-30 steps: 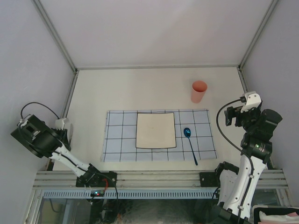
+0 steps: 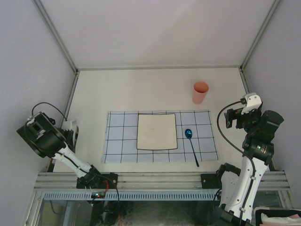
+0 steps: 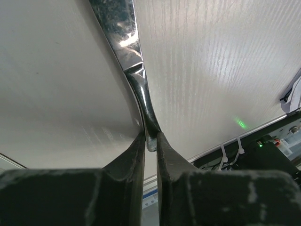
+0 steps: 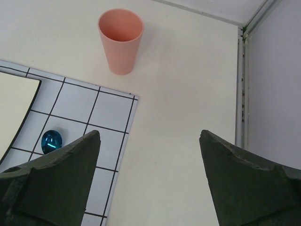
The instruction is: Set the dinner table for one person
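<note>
In the left wrist view a shiny metal knife (image 3: 123, 44) lies along the white table. My left gripper is over its near end, the two fingertips close in on either side of the narrow metal; they look shut on it. At the right of the top view, my right gripper (image 2: 229, 118) hangs beside the table area, and its fingers (image 4: 56, 183) stand wide apart with nothing between them. A blue spoon (image 2: 188, 133) rests on the right part of the checked placemat (image 2: 117, 141), right of the cream square (image 2: 157, 132). Behind stands an upright pink cup (image 2: 200, 92).
Bare white table (image 2: 127, 89) stretches behind the placemat. Side walls (image 2: 37, 56) rise close to both arms, and a metal rail (image 2: 155, 181) runs along the front edge. A dark bin (image 2: 277, 217) sits at the lower right corner.
My left arm has shifted slightly to the right in the top view. The right arm has barely moved, and the spoon, cup and placemat are where they were.
</note>
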